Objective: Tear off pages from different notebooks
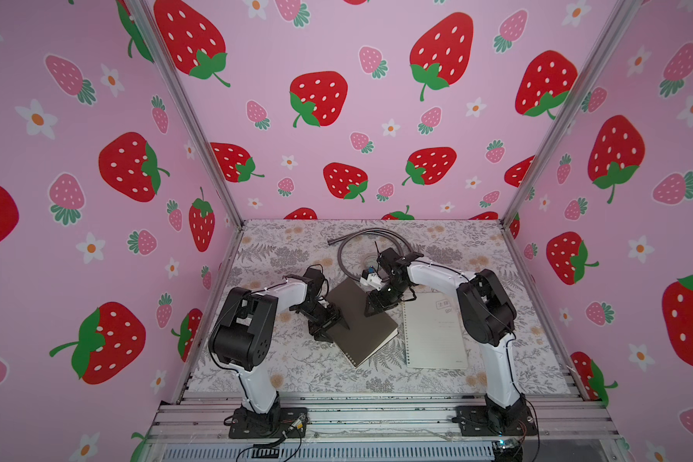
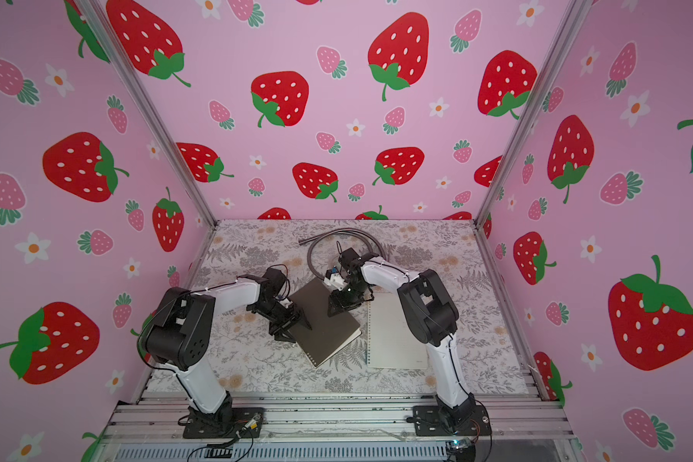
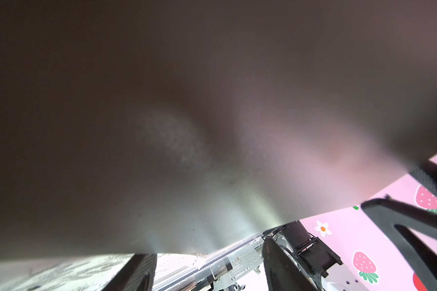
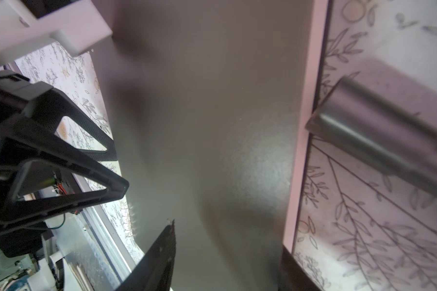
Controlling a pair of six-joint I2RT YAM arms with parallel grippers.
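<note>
A dark-covered spiral notebook (image 1: 362, 335) lies askew in the middle of the table, and a pale spiral notebook (image 1: 431, 338) lies to its right. My left gripper (image 1: 323, 323) is low at the dark notebook's left side; its wrist view (image 3: 204, 145) is mostly filled by dark cover, with the fingertips apart at its lower edge. My right gripper (image 1: 377, 300) is over the dark notebook's upper part, its fingers apart above the cover in the right wrist view.
A coiled grey hose (image 1: 377, 231) with a metal end lies behind the notebooks. The table is clear at the far left and back corners. Strawberry-patterned walls close in the sides and back.
</note>
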